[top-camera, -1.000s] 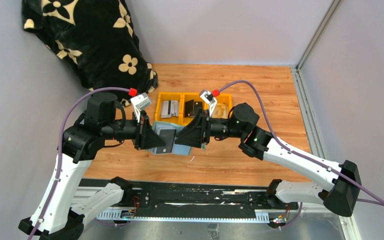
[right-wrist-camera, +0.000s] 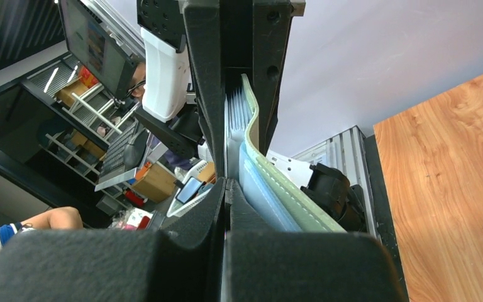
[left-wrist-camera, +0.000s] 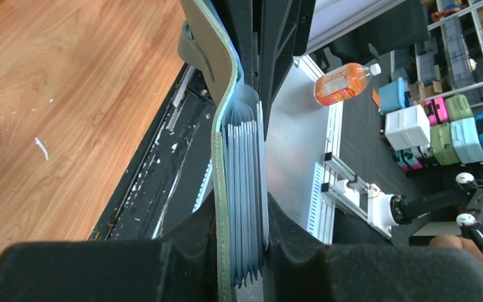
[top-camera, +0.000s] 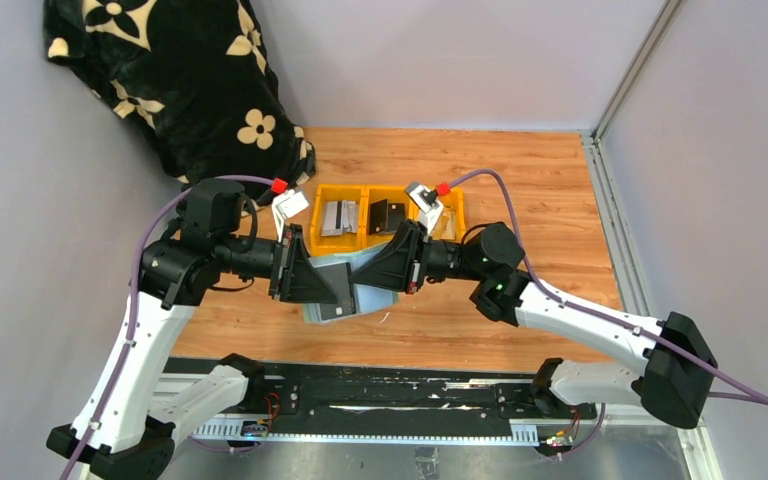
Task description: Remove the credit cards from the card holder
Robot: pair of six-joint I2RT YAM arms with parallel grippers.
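Observation:
In the top view the card holder point(top-camera: 375, 300), pale blue-green with clear sleeves, hangs in the air between both grippers. A dark grey card point(top-camera: 336, 292) shows on its open face. My left gripper is shut on the holder, its fingers on either side of the cover and the sleeve stack point(left-wrist-camera: 244, 167). My right gripper is shut, its tips together right by the sleeves point(right-wrist-camera: 238, 116) and the green cover edge point(right-wrist-camera: 270, 167). Whether a thin sleeve or card edge lies between those tips is hidden.
Behind the grippers stands a yellow tray point(top-camera: 362, 240), with pale cards point(top-camera: 339, 217) in its left compartment and a black item point(top-camera: 387, 217) in the middle one. A black patterned cloth point(top-camera: 190, 90) covers the back left. The wooden table point(top-camera: 530, 240) is bare on the right.
The right gripper went a little right, still beside the holder.

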